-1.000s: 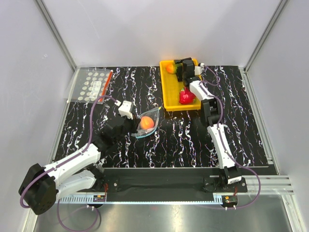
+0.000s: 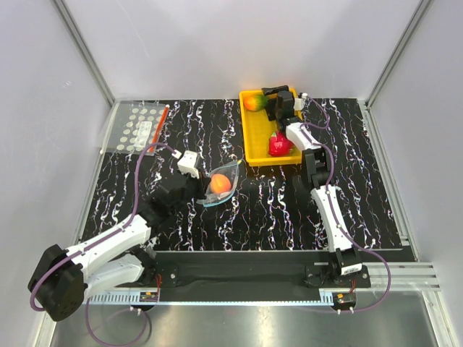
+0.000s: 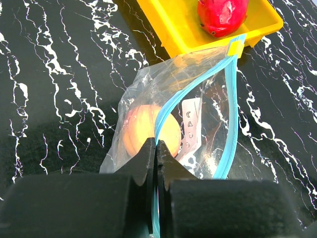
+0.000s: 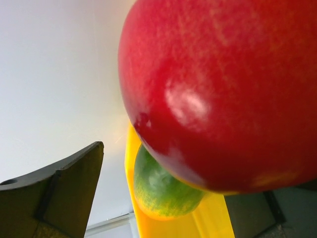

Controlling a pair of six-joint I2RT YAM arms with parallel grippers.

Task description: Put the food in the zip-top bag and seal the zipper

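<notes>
The zip top bag (image 3: 119, 148) lies on the marble table with an orange fruit (image 2: 220, 183) inside. My left gripper is shut on the blue zipper edge of the bag. My right gripper (image 2: 278, 100) is open over the back of the yellow bin (image 2: 257, 152). Close in the right wrist view is a red fruit (image 4: 213, 89), with a green-yellow fruit (image 4: 163, 188) beyond it, also in the bin at top view. A red dragon fruit (image 3: 222, 15) sits at the bin's front.
A clear sheet with white discs (image 2: 135, 126) lies at the back left. The table's front middle and right are clear. Walls stand around the table.
My right gripper has shifted slightly right within the bin, showing more of the green-yellow fruit. The left arm and bag are unchanged.
</notes>
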